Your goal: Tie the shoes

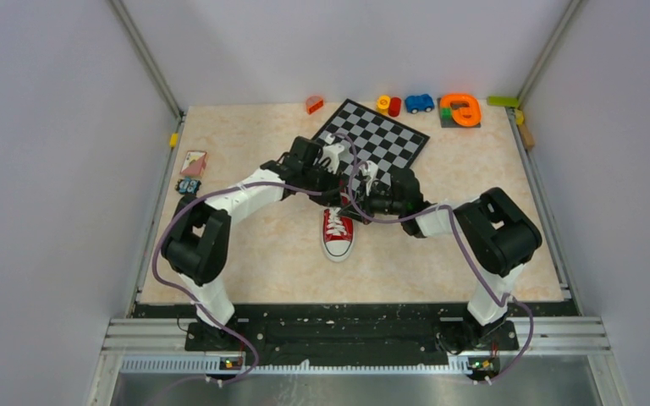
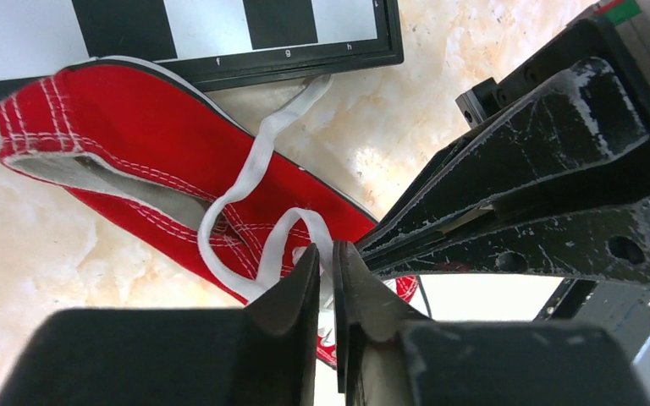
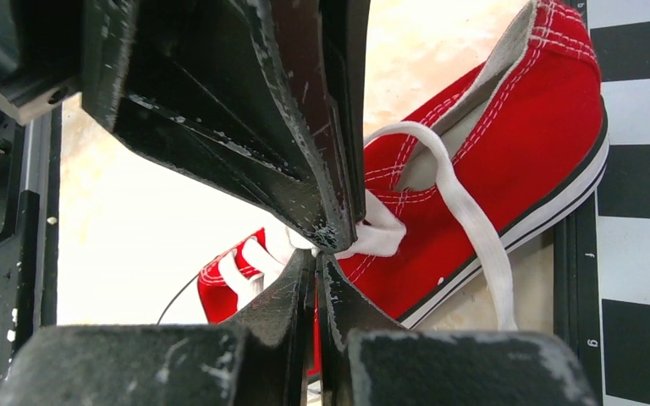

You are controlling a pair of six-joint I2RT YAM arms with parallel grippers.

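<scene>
A red canvas shoe [image 1: 338,234] with a white toe lies on the table, toe to the front. My left gripper is over its laced part; its fingertips stand slightly apart, with white lace [image 2: 286,224] showing at the gap. Close against it from the other side is my right gripper, shut, its tips touching white lace near the eyelets. Whether lace is pinched between those tips is hidden. One lace end [image 3: 478,233] droops over the shoe's side toward the chessboard, and a loop curls over the opening.
A chessboard [image 1: 374,135] lies just behind the shoe's heel. Along the back edge stand toys, among them a blue car [image 1: 419,103] and an orange ring [image 1: 460,110]. The table's front left and right are free. My two grippers nearly touch.
</scene>
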